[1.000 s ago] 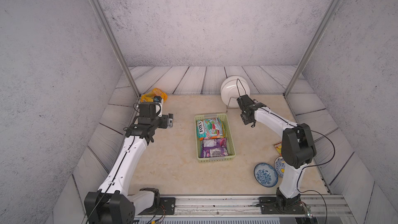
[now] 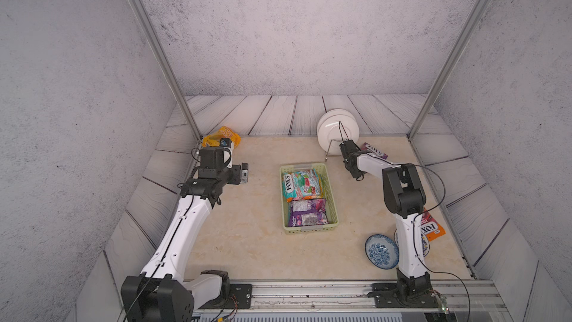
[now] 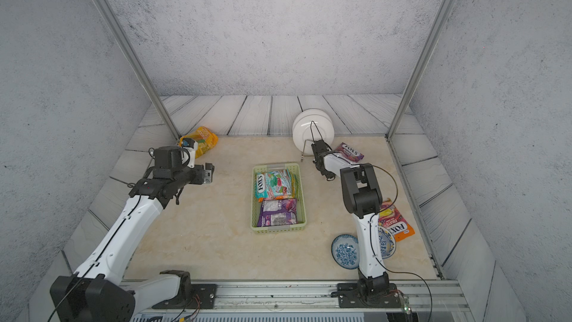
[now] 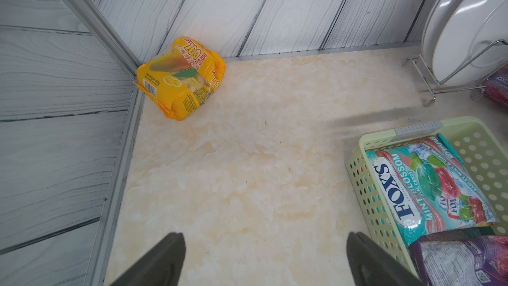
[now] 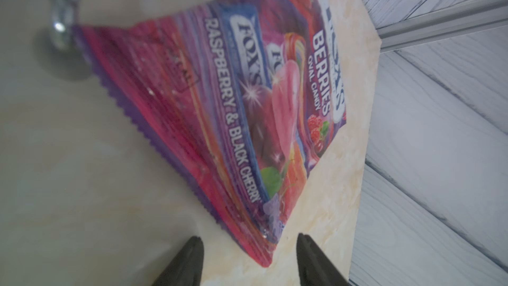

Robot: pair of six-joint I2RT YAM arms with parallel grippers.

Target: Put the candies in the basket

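Observation:
The purple Fox's berries candy bag (image 5: 254,90) lies on the table near the plate rack; its lower corner points into the gap of my right gripper, which is part open and not gripping it. My left gripper hangs open over bare table, left of the green basket (image 4: 378,201). Inside the basket lie a teal Fox's mint bag (image 4: 434,185) and a purple candy bag (image 2: 308,213). A yellow candy bag (image 4: 182,79) rests in the far left corner. At the right side, an orange-edged Fox's fruits bag (image 3: 396,220) is partly covered by my right arm.
White plates (image 2: 337,130) stand in a wire rack (image 4: 441,84) at the back, close to the right gripper. Two blue-patterned bowls, one in clear view (image 2: 381,251), sit at the front right. Left of the basket the table is free.
My right arm has swung left at its elbow, and its forearm has shifted, uncovering more of the berries bag and the orange-edged bag. The left arm and basket have stayed still.

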